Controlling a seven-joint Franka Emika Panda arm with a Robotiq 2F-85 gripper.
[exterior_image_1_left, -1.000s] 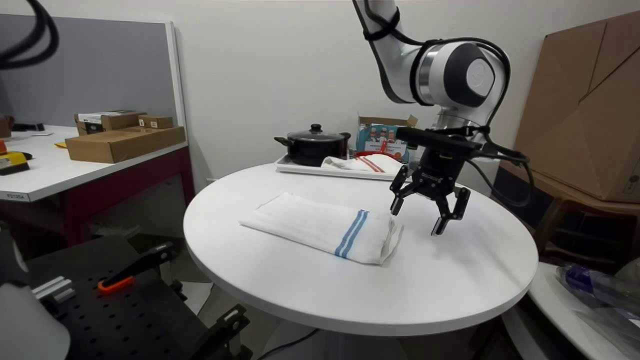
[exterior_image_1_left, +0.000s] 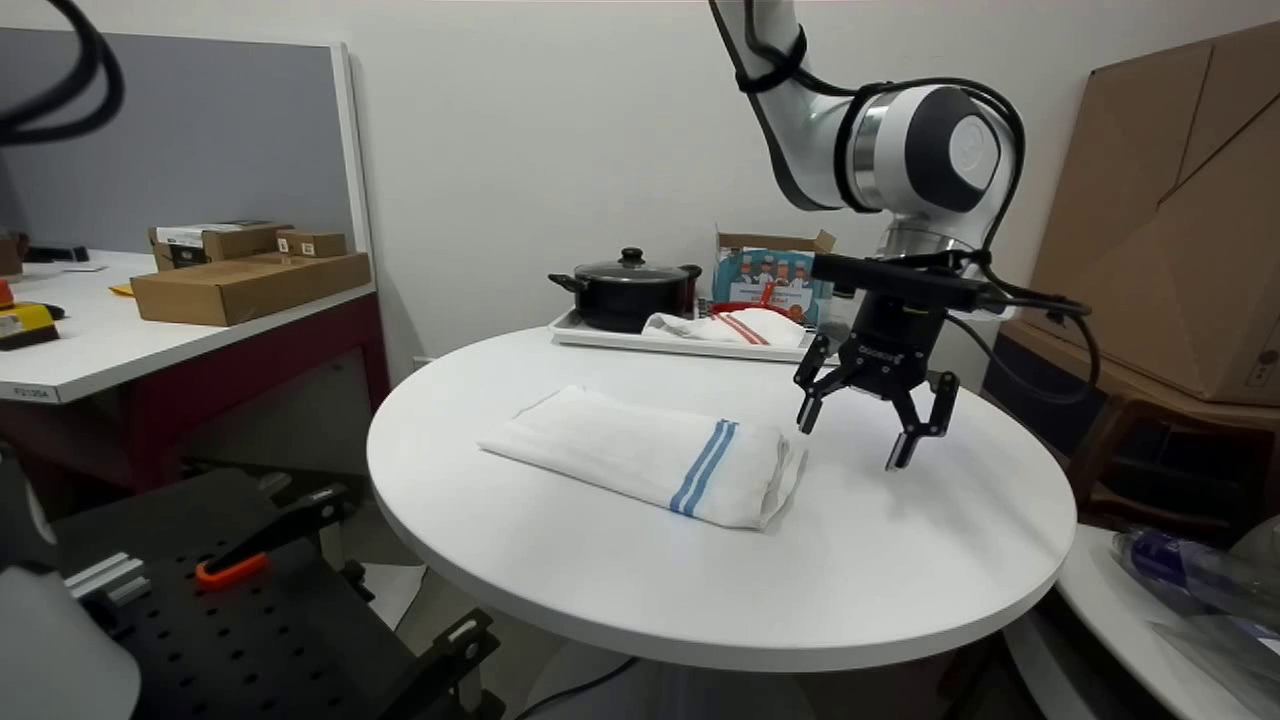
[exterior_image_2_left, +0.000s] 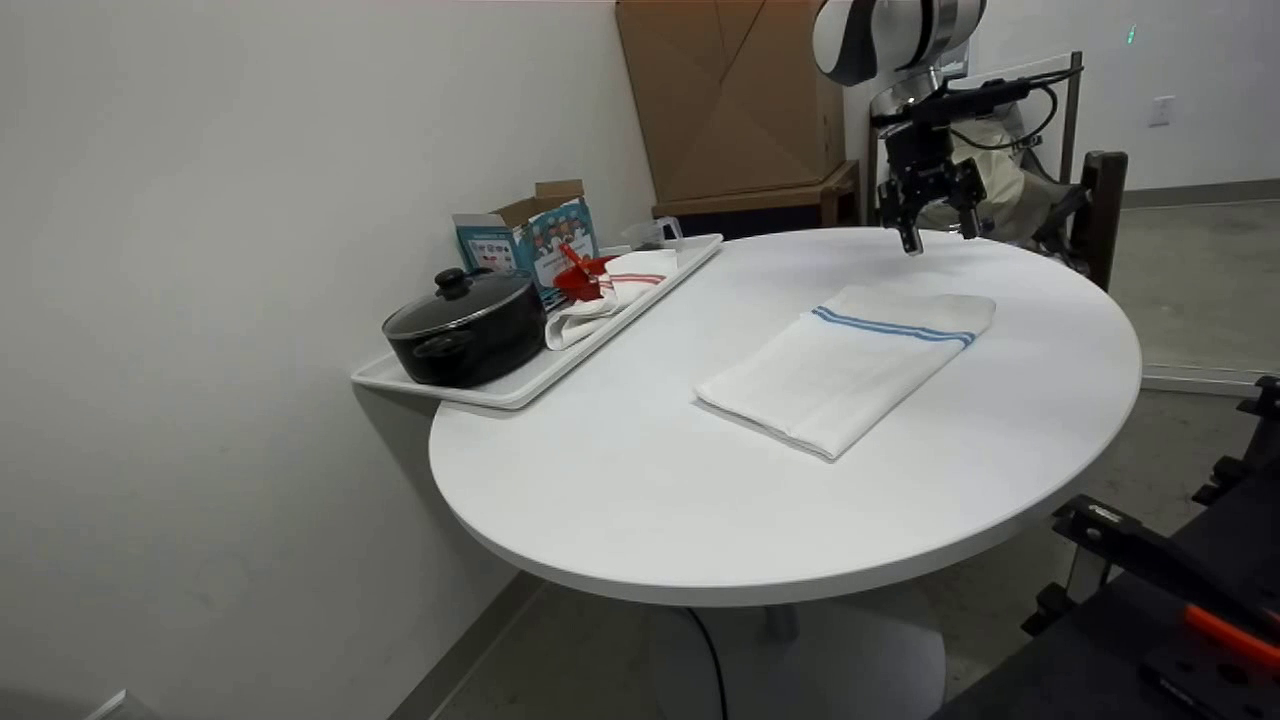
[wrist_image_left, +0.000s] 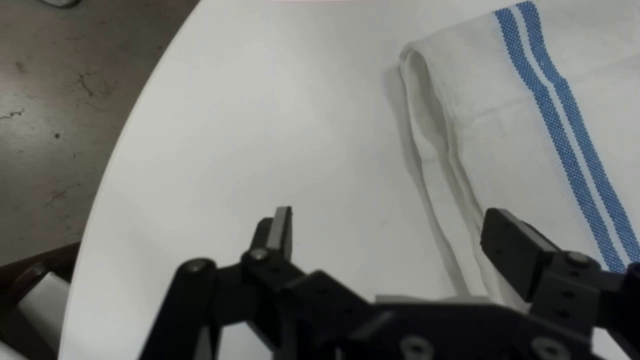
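Note:
A white towel (exterior_image_1_left: 624, 451) with two blue stripes lies folded flat on the round white table (exterior_image_1_left: 576, 576). My gripper (exterior_image_1_left: 851, 449) is open above the table, off the striped end of the towel, with nothing between its fingers. In exterior view 2 the towel (exterior_image_2_left: 858, 372) lies nearer the camera than the gripper (exterior_image_2_left: 939, 246). From the wrist, the folded edge of the towel (wrist_image_left: 510, 120) shows loose layers, and one finger (wrist_image_left: 513, 255) overlaps that edge in the picture. The other finger (wrist_image_left: 279, 234) appears over bare table.
Along the wall, a white tray (exterior_image_2_left: 522, 390) holds a black lidded pot (exterior_image_2_left: 468, 330), a red-striped cloth (exterior_image_2_left: 612, 300), a red item and an open box (exterior_image_2_left: 558, 240). Large cardboard (exterior_image_1_left: 1164, 216) stands behind the arm. The table around the towel is clear.
In exterior view 1 my gripper has shifted slightly to the right, away from the towel, and stays open. The towel has not moved.

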